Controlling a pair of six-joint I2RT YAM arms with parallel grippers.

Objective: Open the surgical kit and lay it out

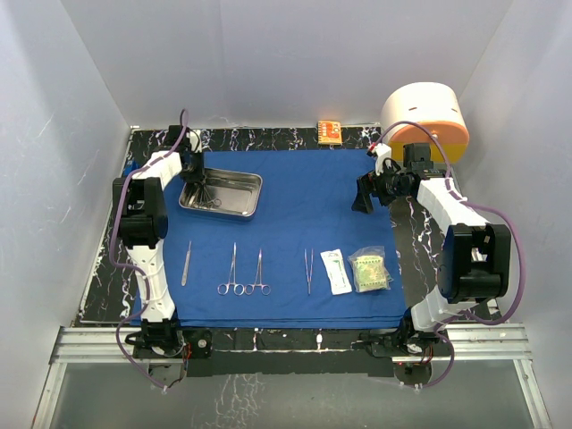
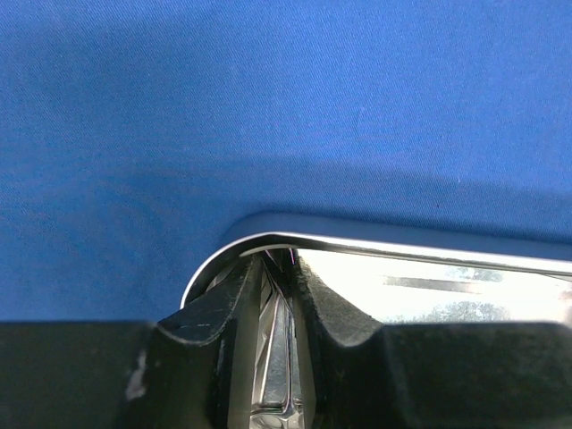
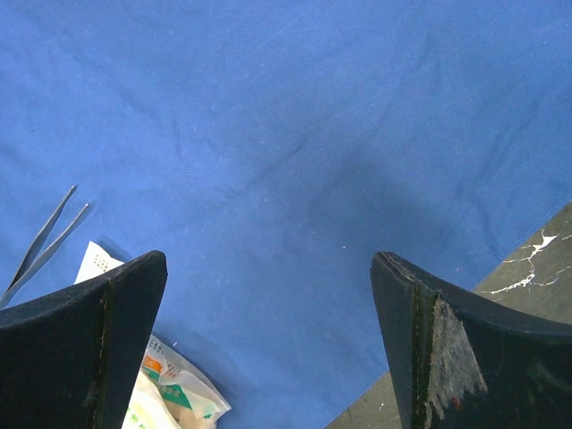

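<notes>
The steel tray (image 1: 237, 192) sits at the upper left of the blue cloth. My left gripper is down inside the tray's corner, its fingers close together around slender steel instruments (image 2: 281, 375); whether it grips one is unclear. Laid out along the lower cloth are a scalpel handle (image 1: 187, 264), two scissor-like instruments (image 1: 234, 277) (image 1: 258, 277), tweezers (image 1: 308, 273), a white packet (image 1: 336, 272) and a gauze pack (image 1: 370, 270). My right gripper stands open and empty over the cloth at the right.
An orange-and-white cylinder (image 1: 425, 116) stands at the back right, a small orange box (image 1: 329, 132) at the back edge. The middle of the blue cloth (image 1: 304, 197) is clear. Walls surround the table.
</notes>
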